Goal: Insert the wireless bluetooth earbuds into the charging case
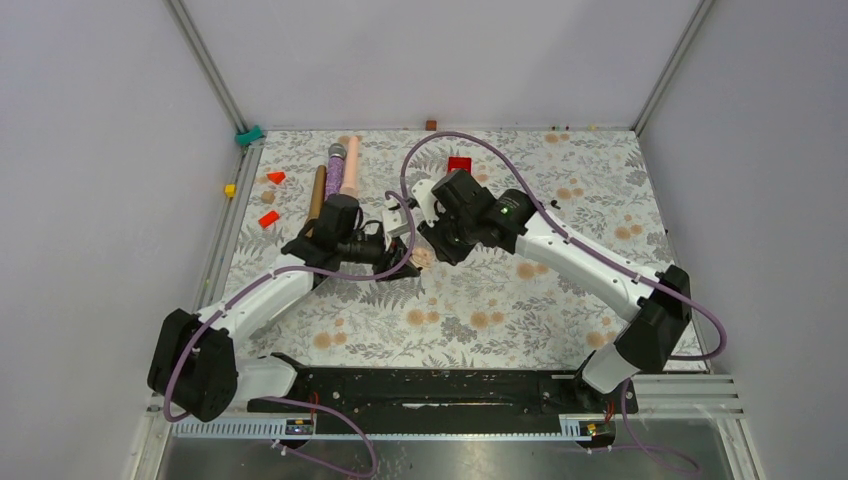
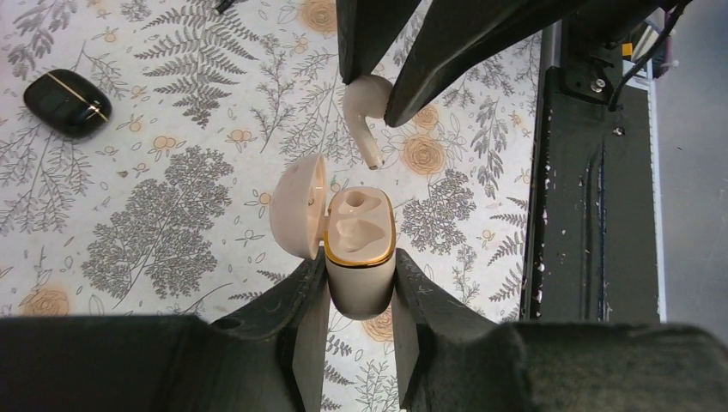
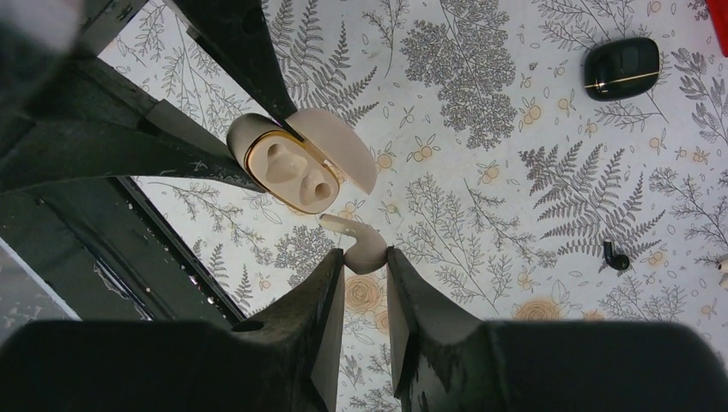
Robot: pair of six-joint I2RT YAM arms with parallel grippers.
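My left gripper is shut on the cream charging case point(image 2: 359, 275), whose lid point(image 2: 296, 210) stands open, showing empty-looking earbud recesses. Just above the case in the left wrist view, my right gripper holds a cream earbud by its rounded head, stem pointing toward the case but apart from it. A black earbud point(image 3: 616, 257) lies on the patterned table in the right wrist view.
A closed black case point(image 2: 67, 101) lies on the table. In the top view a red box point(image 1: 460, 163) sits at the back, and rods point(image 1: 350, 165) and small red blocks point(image 1: 268, 218) lie at the left. The right side is mostly clear.
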